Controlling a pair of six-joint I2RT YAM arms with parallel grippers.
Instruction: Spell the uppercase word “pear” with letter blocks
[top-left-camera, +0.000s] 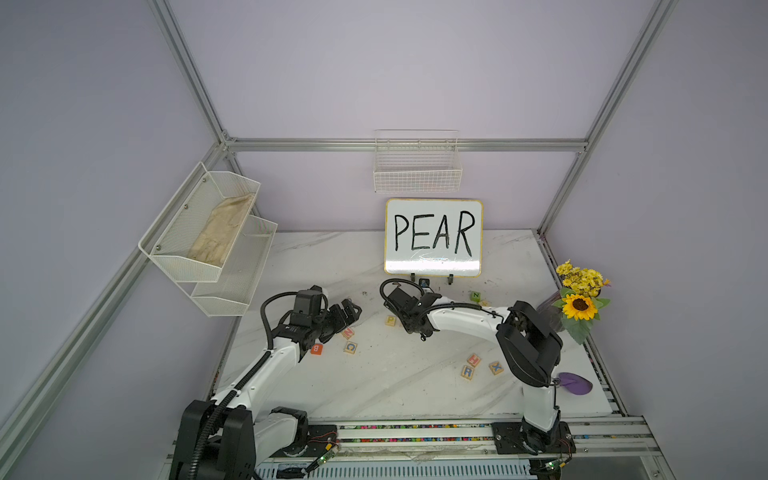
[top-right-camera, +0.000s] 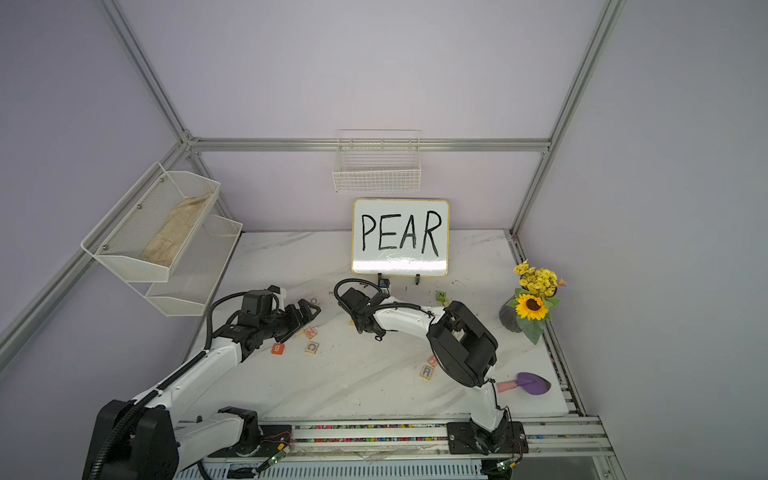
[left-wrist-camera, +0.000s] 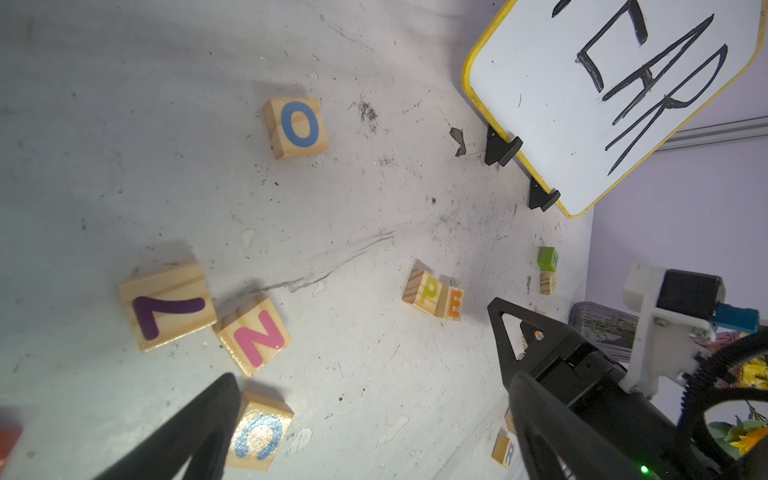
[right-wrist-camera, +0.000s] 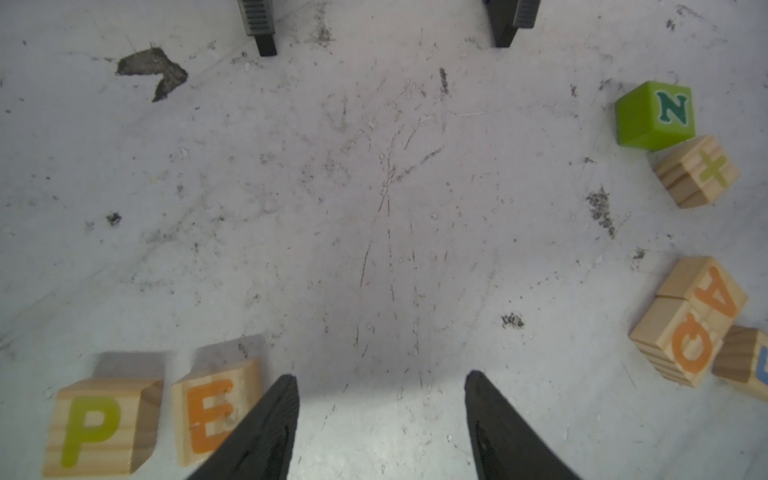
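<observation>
The P block (right-wrist-camera: 100, 424) and the E block (right-wrist-camera: 214, 406) stand side by side, letters facing up, P to the left with a small gap between them. My right gripper is open above bare table just right of the E, its fingers apart and empty. At the right of the right wrist view, an orange A block (right-wrist-camera: 716, 293) touches a block with a round orange letter (right-wrist-camera: 686, 344). My left gripper hangs open at the table's left side with nothing between its fingers. The whiteboard (top-left-camera: 433, 237) reads PEAR.
A green N block (right-wrist-camera: 656, 116) and an X-like block (right-wrist-camera: 700, 172) sit at back right. Loose blocks near my left gripper include a blue O (left-wrist-camera: 296, 128) and a pink N (left-wrist-camera: 254, 336). Several blocks, including an H (top-left-camera: 474, 360), lie front right. A vase of flowers stands far right.
</observation>
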